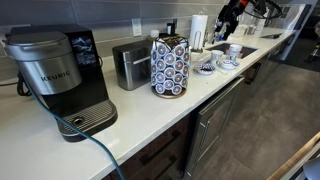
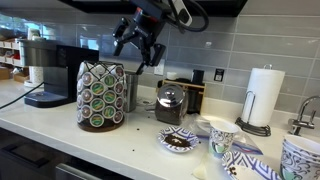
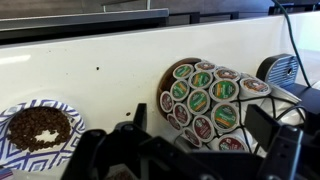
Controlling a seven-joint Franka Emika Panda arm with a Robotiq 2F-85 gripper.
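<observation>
My gripper hangs above the counter in exterior view 2, its fingers apart and nothing between them. Below and to its left stands a wire carousel of coffee pods, upright on a dark round base. In the wrist view the carousel is seen from above, ahead of the open fingers, with pod lids in green, brown and white. A blue-patterned plate holding coffee beans lies at the left there. Behind the gripper, in exterior view 2, a dark glass jar stands on the counter.
A Keurig coffee maker and a dark metal box-shaped appliance stand along the wall. Patterned cups, plates and a paper towel roll crowd the other side. Bare white counter lies along the front edge.
</observation>
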